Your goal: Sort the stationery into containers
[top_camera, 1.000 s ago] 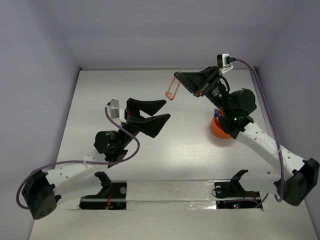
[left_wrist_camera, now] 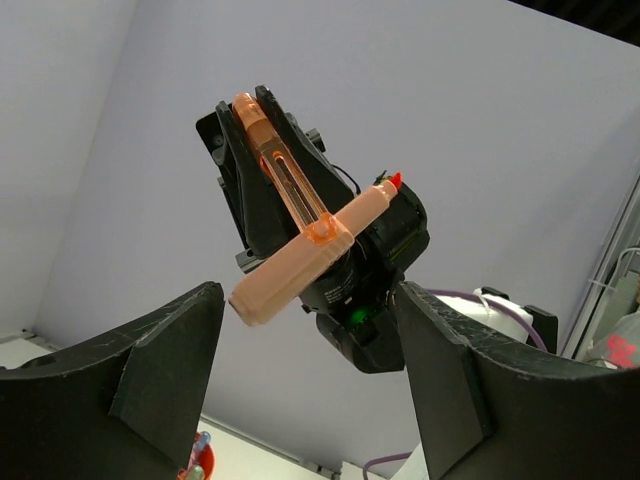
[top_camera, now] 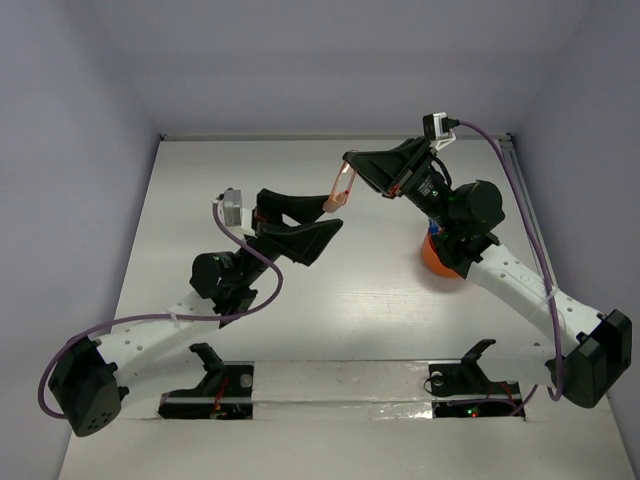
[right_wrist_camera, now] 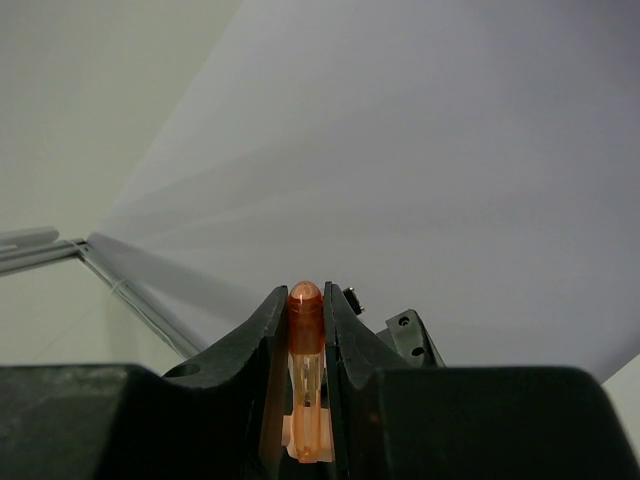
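An orange pen-like item (top_camera: 338, 199) hangs between the two arms. In the left wrist view, its peach barrel (left_wrist_camera: 295, 268) has a red tip and joins a translucent orange strip at an angle. My right gripper is shut on the far end of that strip (right_wrist_camera: 306, 385). My left gripper (top_camera: 335, 214) stands open, its fingertips close to the barrel; in its own view the barrel lies across the gap beyond the fingers (left_wrist_camera: 170, 360), and no grip on it shows.
An orange cup (top_camera: 437, 262) with some stationery in it stands on the table at right, partly hidden under my right arm. The rest of the white tabletop (top_camera: 370, 290) looks bare.
My left gripper has risen slightly toward the item. The right gripper has moved a little to the left, bringing the item close to the left fingertips.
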